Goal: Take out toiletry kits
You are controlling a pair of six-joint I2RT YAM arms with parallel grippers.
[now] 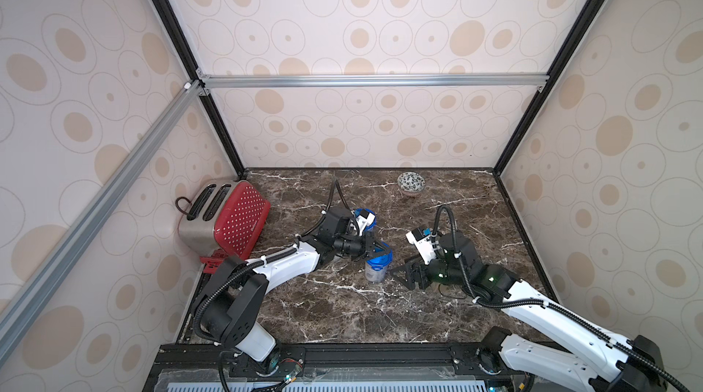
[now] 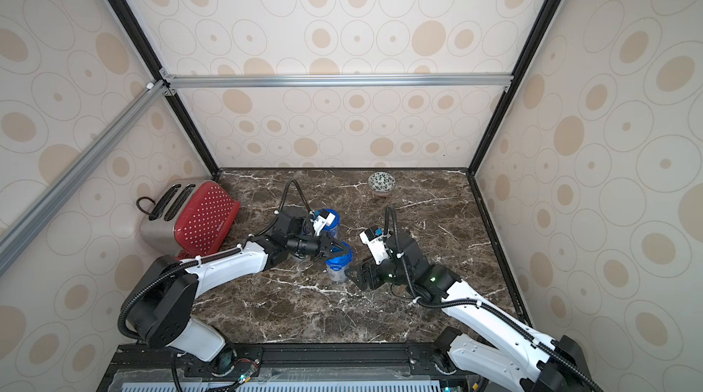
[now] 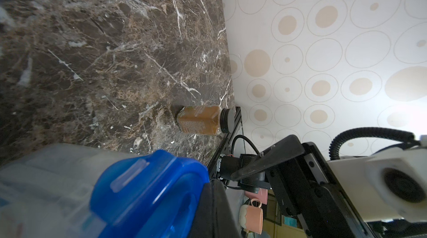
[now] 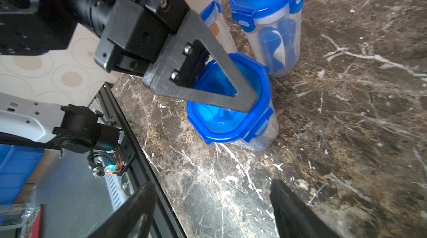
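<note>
A clear container [image 1: 376, 269] with a blue lid [image 4: 229, 127] stands upright in the middle of the table. My left gripper [image 1: 380, 249] lies across that lid, its fingers [image 4: 242, 95] shut, with nothing visible between them. Whether it touches the lid, I cannot tell. To the right of the container, my right gripper [image 1: 405, 275] is partly open. Its two blurred fingers [image 4: 298, 211] stand apart over bare table. Behind the front container are another blue-lidded container [image 4: 278, 38] and a third one [image 4: 218, 27], partly hidden by the left arm. Toiletry kits cannot be made out clearly.
On the left stands a red and steel toaster [image 1: 233, 220]. A patterned bowl [image 1: 411, 183] sits near the back wall. The left wrist view has a brown bottle [image 3: 200, 120] with a black cap. The table's right and front areas are clear except for the brown bottle near the front right corner.
</note>
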